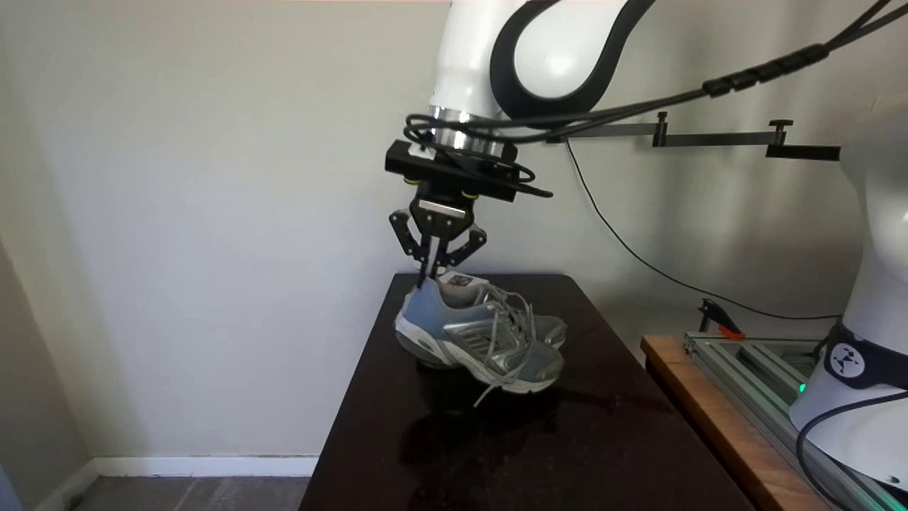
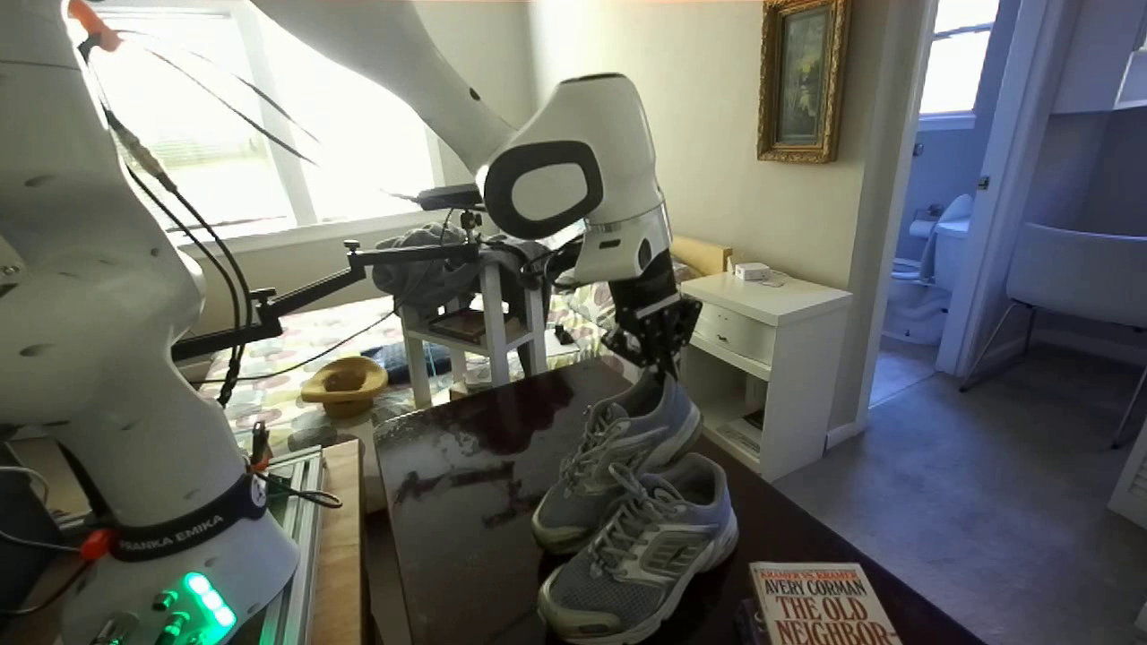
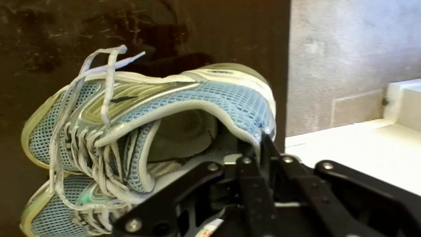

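Note:
A blue-grey running shoe (image 1: 489, 336) with loose grey laces hangs tilted, toe lower than heel, from my gripper (image 1: 428, 277). The fingers are shut on the rim of its heel, as the wrist view shows at the shoe's blue mesh back (image 3: 240, 100). Its matching shoe (image 2: 651, 548) rests on the dark table, right beside it. From exterior view 1 the held shoe mostly covers the other one. Whether the held shoe's toe touches the table or the other shoe, I cannot tell.
A paperback book (image 2: 823, 602) lies near the table edge, beside the resting shoe. The dark table (image 1: 528, 460) is bare in front of the shoes in exterior view 1. A white cabinet (image 2: 774, 306) stands off the table's far end.

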